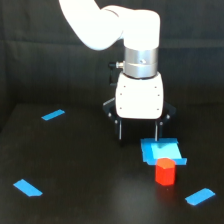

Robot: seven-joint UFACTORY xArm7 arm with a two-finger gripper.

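A small red block (165,172) stands on the black table, right of centre in the lower half of the view. Just behind it lies a pale square (166,151) edged with blue tape (148,150); the block's top reaches its near edge in the picture. My gripper (139,134) hangs to the upper left of both, its thin dark fingers spread wide. Nothing shows between them. Its height over the table is hard to judge.
Blue tape strips lie flat on the table at the near left (27,188), far left (53,115) and near right (200,197). A dark curtain (50,50) closes off the back. The table's left and front middle are otherwise bare.
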